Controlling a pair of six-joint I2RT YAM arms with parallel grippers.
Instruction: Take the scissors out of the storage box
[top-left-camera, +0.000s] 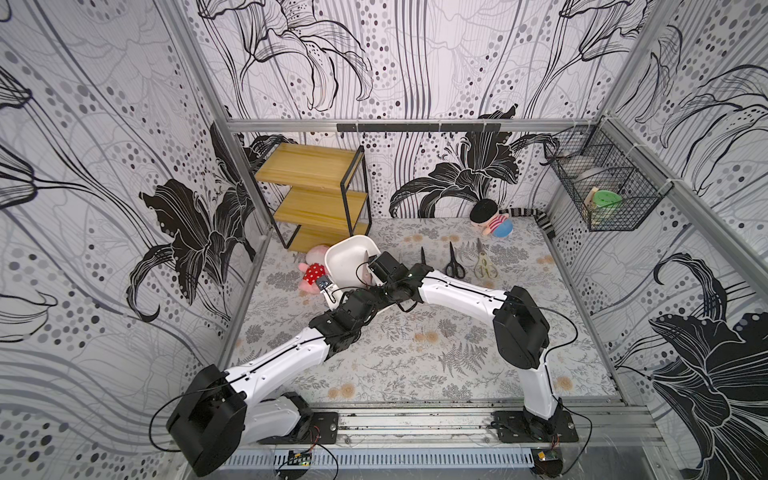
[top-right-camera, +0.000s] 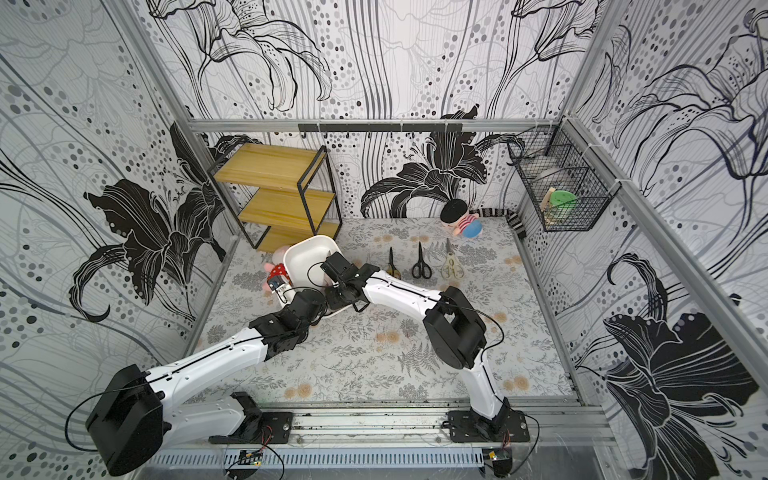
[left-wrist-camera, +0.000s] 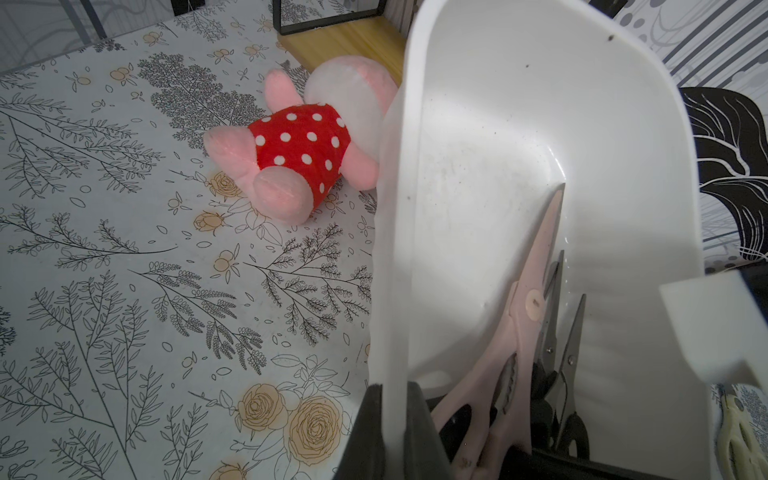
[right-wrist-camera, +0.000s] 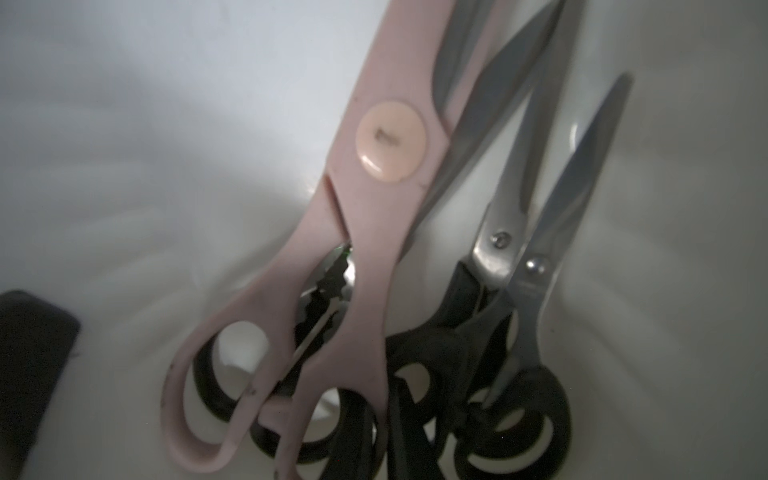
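Note:
The white storage box (left-wrist-camera: 460, 128) holds pink scissors (right-wrist-camera: 372, 208) and several black-handled scissors (right-wrist-camera: 552, 400). In the left wrist view, my left gripper is shut on the near-left rim of the box, one finger on each side of the wall. Down inside the box, my right gripper is shut on one side of the pink scissors' handle loop. The pink scissors still lie in the box, resting over dark handles. Both arms hide the box's near part in the top views.
A plush toy in red polka dots (left-wrist-camera: 300, 152) lies left of the box, with a wooden shelf (top-left-camera: 312, 164) behind. To the right, several scissors lie on the table, including a black pair (top-left-camera: 453, 262) and a yellowish pair (top-left-camera: 485, 264). The front table is clear.

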